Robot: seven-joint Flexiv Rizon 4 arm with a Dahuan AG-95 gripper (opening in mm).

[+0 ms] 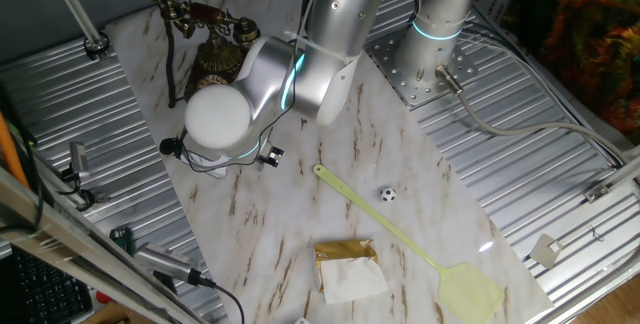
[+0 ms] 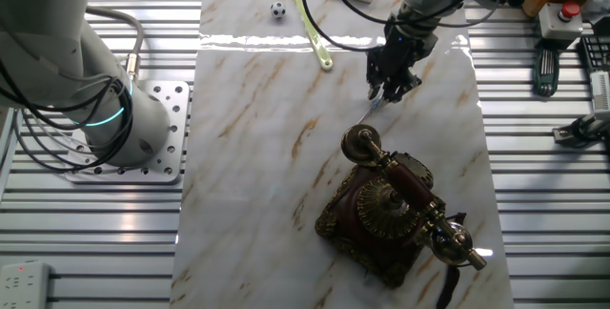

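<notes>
In exterior view 2 my dark gripper (image 2: 384, 92) points down over the marble-patterned board, just beyond the phone. Whether its fingers are apart does not show clearly, and I make out no object in them. Exterior view 1 has only a small part of the gripper (image 1: 272, 155) visible beside the arm's white-capped wrist. An ornate antique telephone (image 2: 386, 209) rests on the board, its handset lying across the cradle. A yellow-green fly swatter (image 1: 385, 224) lies flat, handle end toward the arm. Close to the handle sits a small black-and-white ball (image 1: 388, 194).
A gold-and-white packet (image 1: 350, 273) lies left of the swatter. Slatted metal decking (image 2: 534, 195) borders the board, with an emergency-stop box (image 2: 560, 25) on one side. Cables loop around the arm. Open board stretches between the ball and the telephone.
</notes>
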